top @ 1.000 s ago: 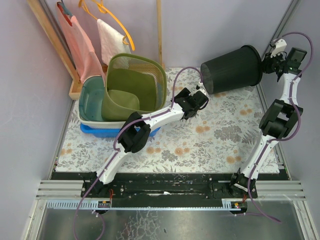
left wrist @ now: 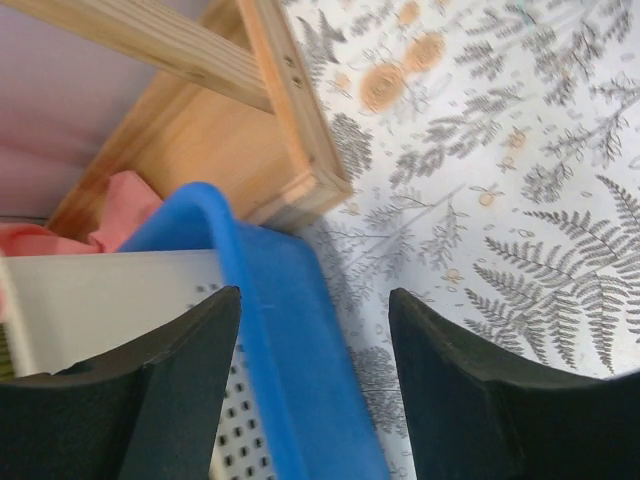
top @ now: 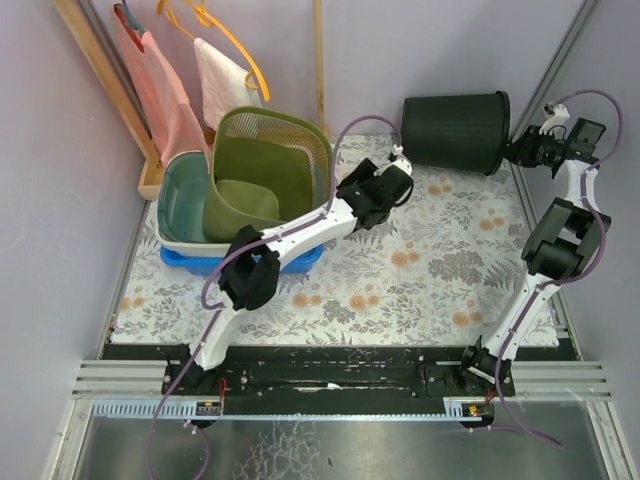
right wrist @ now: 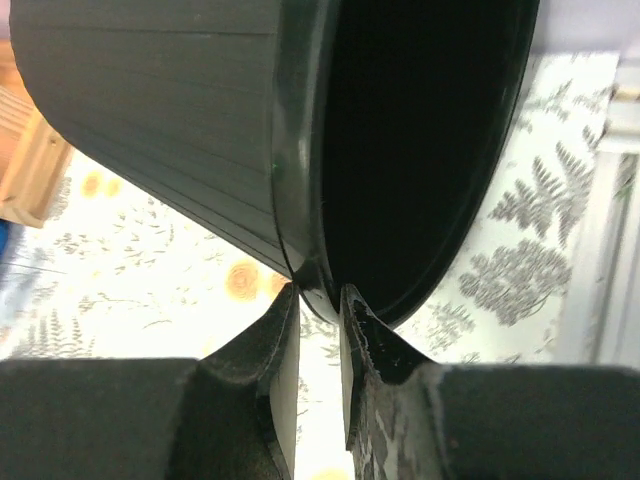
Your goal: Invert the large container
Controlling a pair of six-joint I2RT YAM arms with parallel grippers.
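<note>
A large dark green container [top: 450, 130] lies on its side at the back right, its open end toward the right wall. My right gripper [top: 515, 152] is at the lower part of the container's rim; in the right wrist view its fingertips [right wrist: 320, 300] meet at the rim [right wrist: 300, 180], and whether they grip it is unclear. My left gripper [top: 365, 180] stands apart from the container, left of it, above the floor by the stack of tubs; in the left wrist view its fingers are apart with nothing between them.
Stacked tubs and baskets [top: 250, 190] fill the left, in a blue tub [top: 190, 262]. A wooden frame [top: 150, 178] with hanging garments stands behind them. The patterned floor [top: 420, 280] is clear in the middle and front.
The container has swung straighter along the back, its left end moving away from the front. My right gripper has moved slightly down in the top view, my left gripper slightly up and left.
</note>
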